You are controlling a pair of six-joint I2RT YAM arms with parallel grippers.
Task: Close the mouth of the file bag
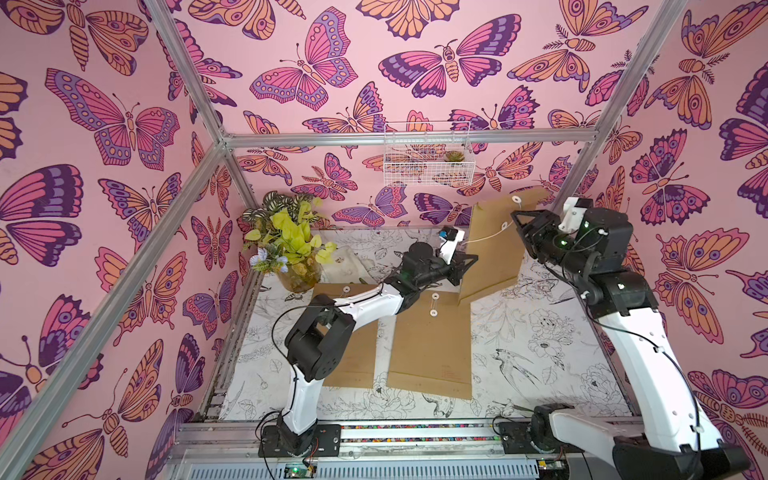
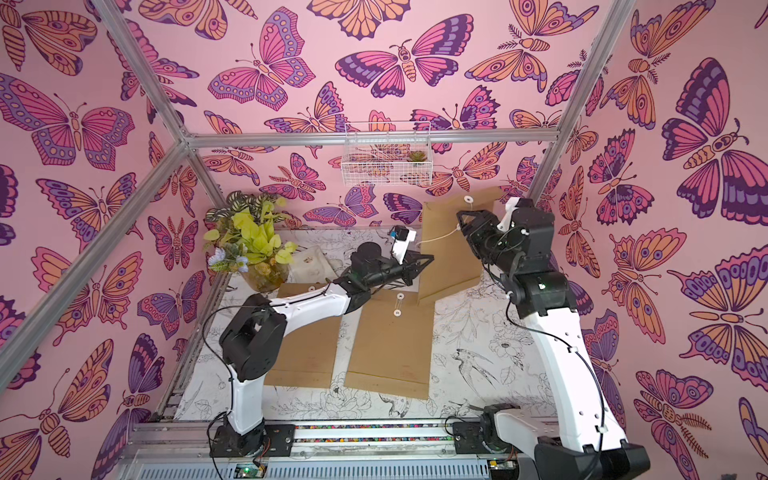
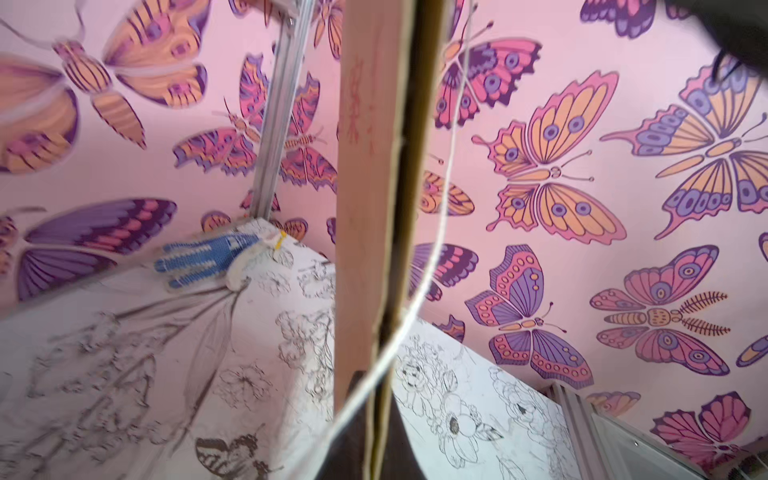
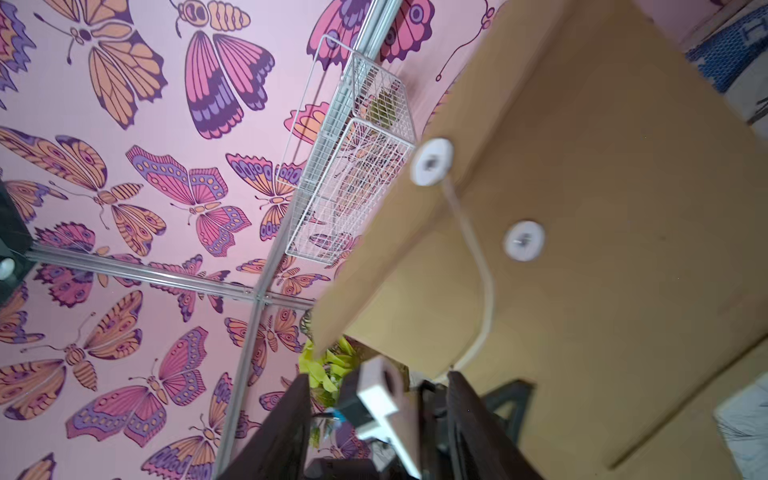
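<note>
A brown file bag [image 1: 488, 260] is raised at the back right. In the right wrist view its flap carries a white button [image 4: 431, 163], with a second button [image 4: 524, 240] below and a white string running down. My left gripper [image 2: 424, 260] is shut at the bag's left side, the bag's edge close in the left wrist view; the string passes there, and whether it is held is unclear. My right gripper is at the bag's upper part, fingers apart, with nothing visible held between them.
Two more file bags [image 1: 428, 360] lie flat on the table. A plant in a vase [image 1: 292, 240] stands at the back left; a wire basket [image 1: 428, 172] hangs on the back wall. The table's front right is clear.
</note>
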